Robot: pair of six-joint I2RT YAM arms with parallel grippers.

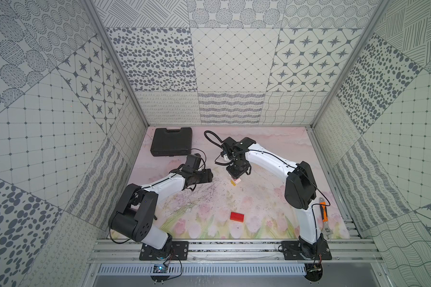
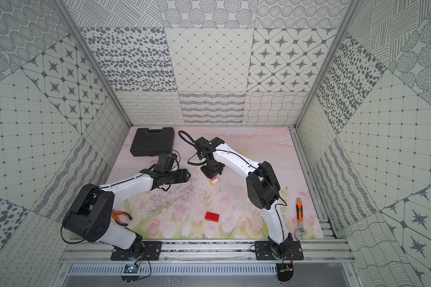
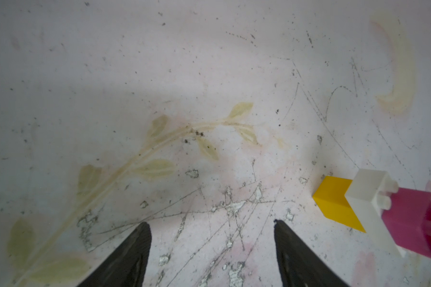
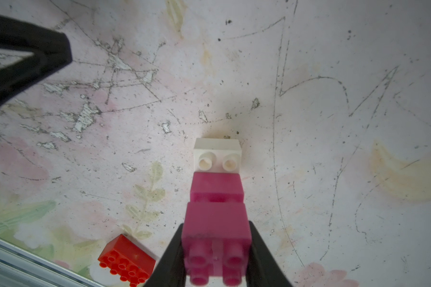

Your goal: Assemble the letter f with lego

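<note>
Held by my right gripper, shut on it, is a magenta brick [image 4: 217,220] with studs, large in the right wrist view. A white brick joins the magenta in line, and a yellow brick [image 3: 337,201] adjoins the white one in the left wrist view. Whether this yellow and white part is lifted or resting on the table I cannot tell. To the left of them, my left gripper has its fingers apart over bare table, nothing between them. A red brick [image 1: 237,216] lies alone near the table's front.
A black case [image 1: 171,141] stands at the back left. Orange-handled pliers [image 2: 121,217] lie at the left beside the left arm, and an orange-handled wrench [image 2: 299,210] at the front right. The back right of the table is clear.
</note>
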